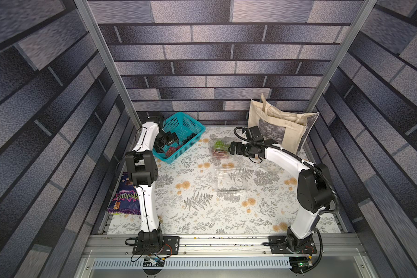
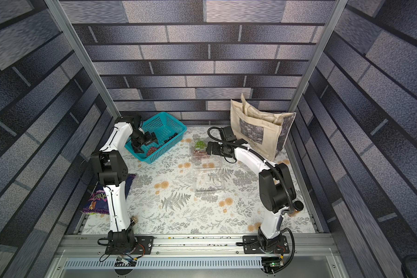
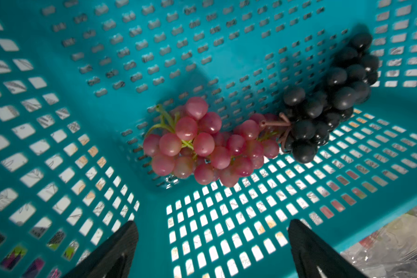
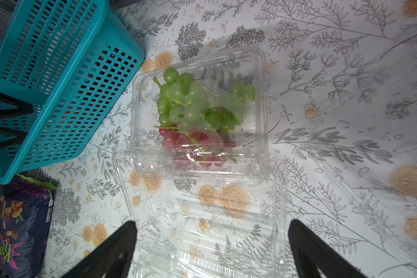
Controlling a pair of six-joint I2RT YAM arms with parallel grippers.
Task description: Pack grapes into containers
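Note:
In the left wrist view, a bunch of red grapes and a bunch of dark grapes lie along one side of the teal basket. My left gripper hangs over the basket, open and empty, with the red bunch ahead of its fingers. Green grapes and some red grapes rest in one half of a clear hinged container; its other half lies flat and bare. Above the container, my right gripper stands open with nothing between its fingers.
A purple snack bag lies at the left edge, beside the left arm. A beige tote bag stands at the back right. More clear plastic lies right of the container. The front middle of the table is free.

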